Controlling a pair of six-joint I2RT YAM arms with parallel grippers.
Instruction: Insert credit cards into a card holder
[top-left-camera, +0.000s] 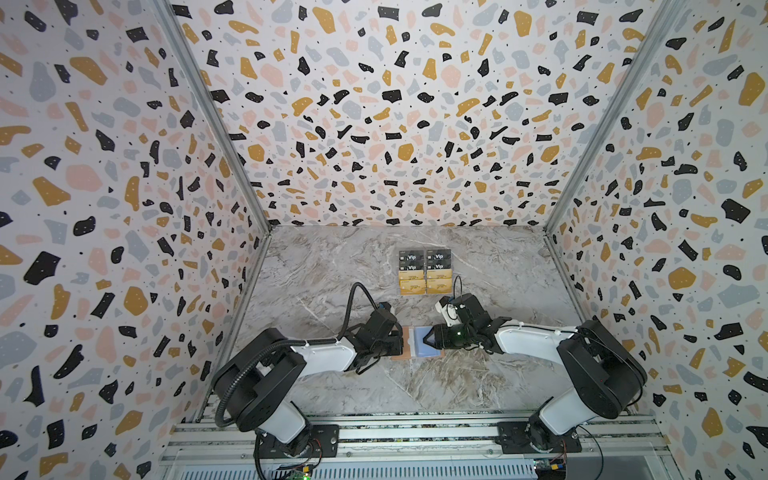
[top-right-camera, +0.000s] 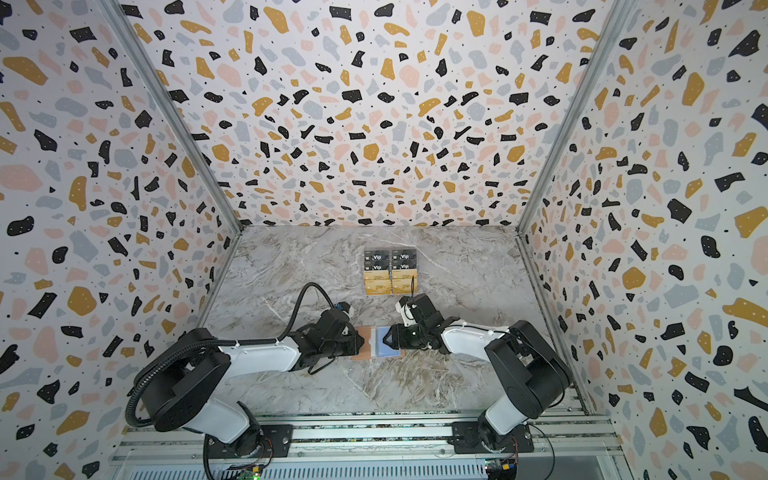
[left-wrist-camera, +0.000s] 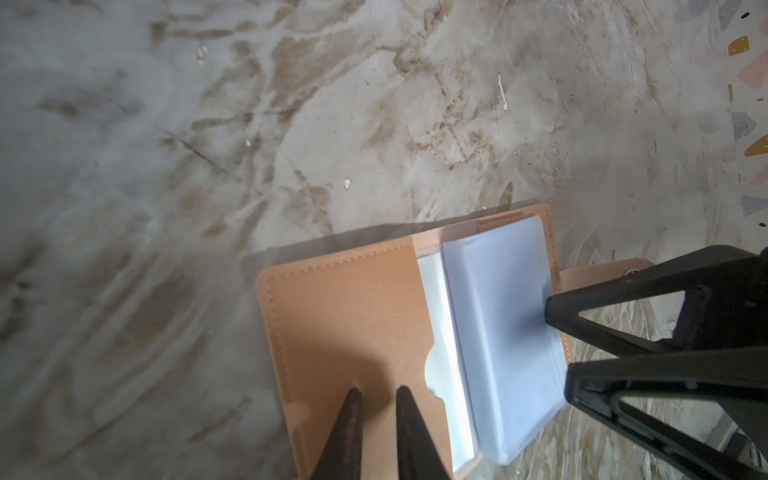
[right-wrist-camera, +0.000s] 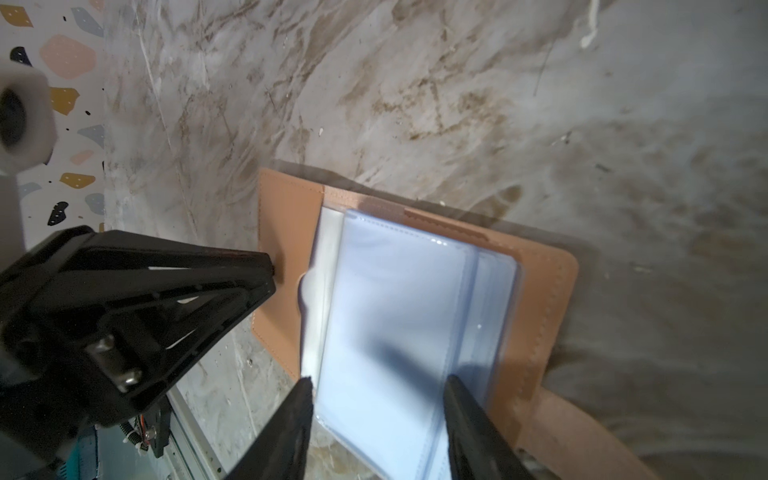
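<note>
An open tan card holder (left-wrist-camera: 336, 312) lies on the marble table, with pale blue plastic sleeves (right-wrist-camera: 392, 312) stacked over its right part. In the left wrist view my left gripper is low over the tan left cover, its fingertips close together; whether anything is between them cannot be seen. My right gripper is over the sleeves, fingers apart, with nothing visibly held between them. In both top views two columns of cards (top-left-camera: 412, 272), dark and gold, lie behind the holder.
Both arms flank the holder closely, each gripper appearing beside the other in the wrist views. Bare table (top-left-camera: 320, 264) lies left and right of the cards. Patterned walls (top-right-camera: 376, 120) enclose the workspace.
</note>
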